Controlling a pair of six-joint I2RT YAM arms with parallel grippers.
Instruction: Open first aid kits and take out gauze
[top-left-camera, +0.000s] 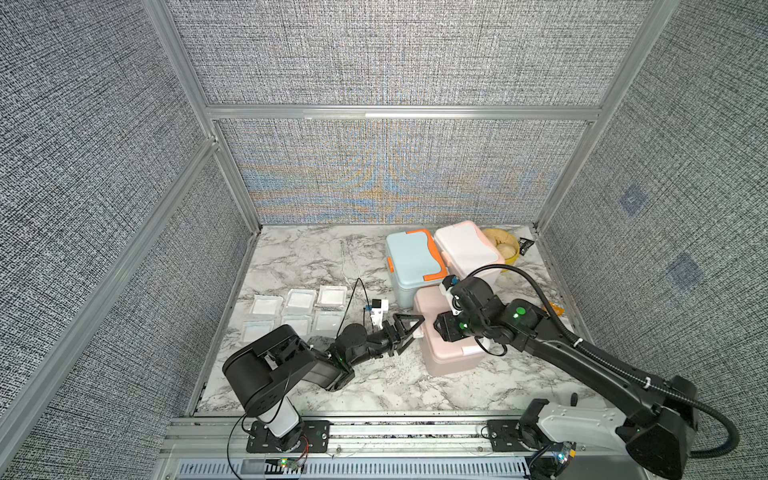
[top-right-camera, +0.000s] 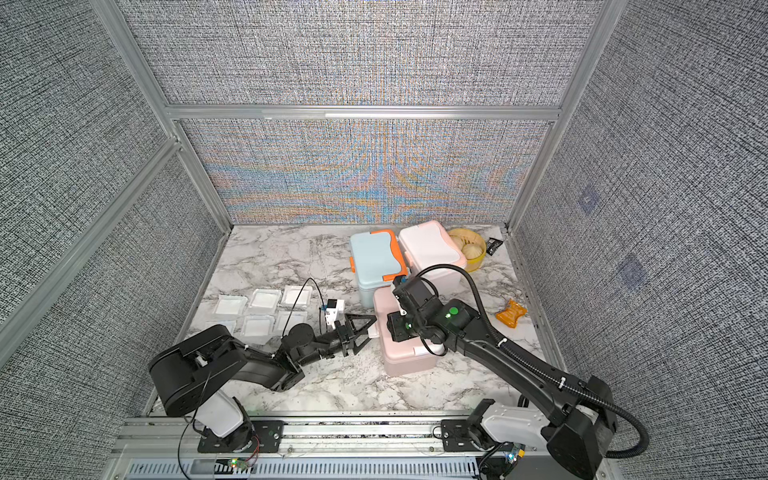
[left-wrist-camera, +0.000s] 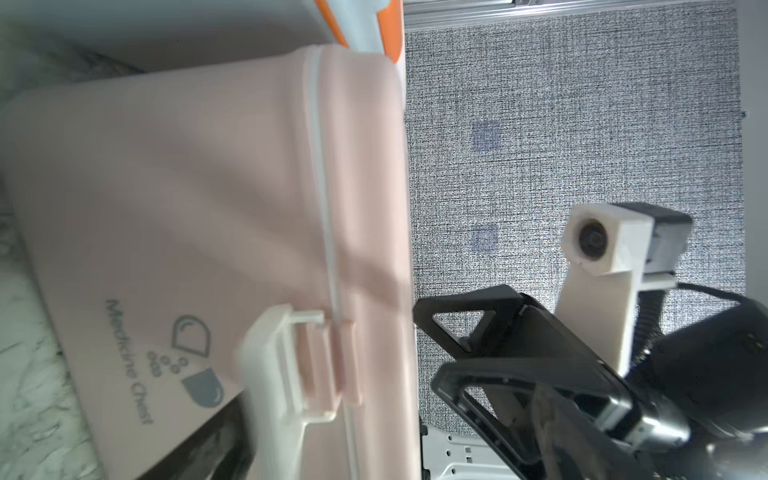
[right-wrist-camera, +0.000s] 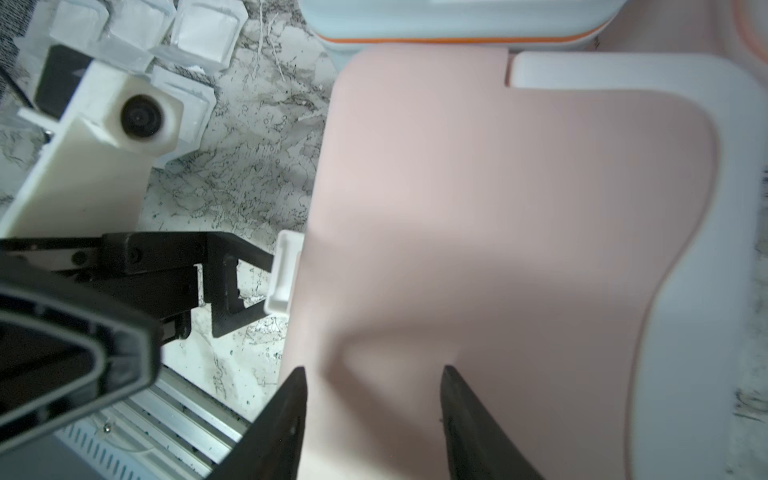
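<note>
The pink first aid kit (top-left-camera: 436, 358) stands shut at the front, its lid (right-wrist-camera: 496, 208) filling much of the right wrist view. A white latch (left-wrist-camera: 276, 392) juts out from its left side, by the "Medicine Chest" print. Open at this latch is my left gripper, its fingertips touching or nearly touching it; I cannot tell which. Above the lid hangs my right gripper, pointing down with its fingers apart and nothing between them. The kit's inside is hidden, and no gauze shows in it.
Behind stand a light blue kit (top-left-camera: 413, 260) with orange trim and a white-pink kit (top-left-camera: 468, 246). Several clear white packets (top-left-camera: 300, 301) lie in rows at left. A yellow bowl (top-right-camera: 472, 257) and an orange packet (top-right-camera: 511, 313) are at right.
</note>
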